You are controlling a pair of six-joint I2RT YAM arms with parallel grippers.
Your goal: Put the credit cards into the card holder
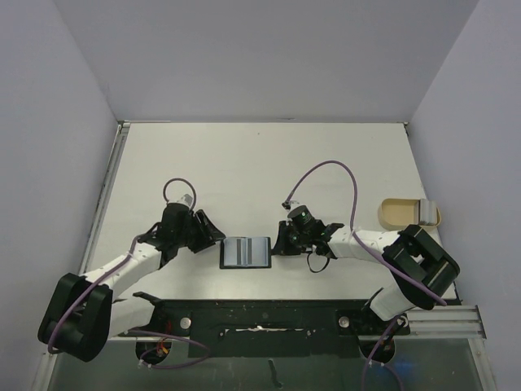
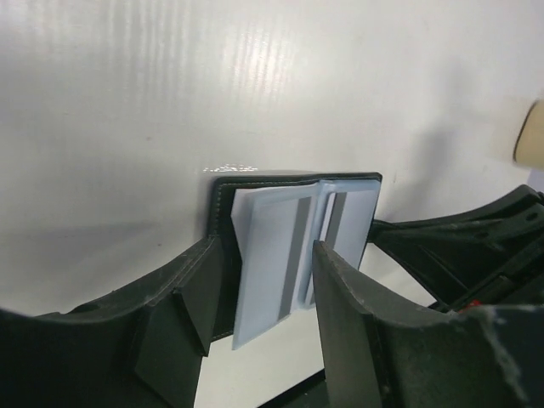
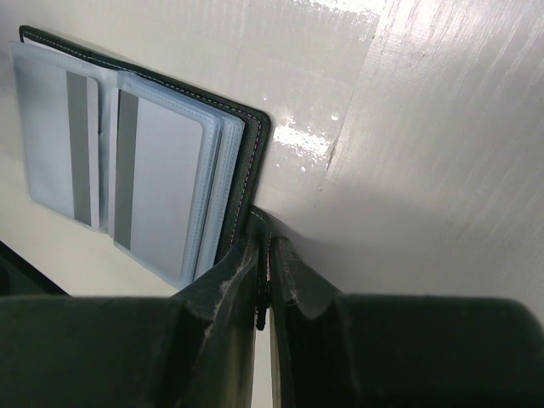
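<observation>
The black card holder point(image 1: 246, 267) lies spread open on the table, clear sleeves facing up. A white card with a grey stripe point(image 3: 158, 174) shows in its right half, and another striped card point(image 2: 270, 246) in the left half. My left gripper is open above the holder's left side, nothing between its fingers. At the holder's right edge, my right gripper is shut on the black cover border. In the top view, white cards point(image 1: 427, 212) lie at the right end of a tan box; how many cannot be told.
The tan box point(image 1: 394, 213) stands at the table's right side, behind the right arm. A dark bar point(image 1: 260, 314) runs along the front edge. The back of the white table point(image 1: 244, 163) is clear.
</observation>
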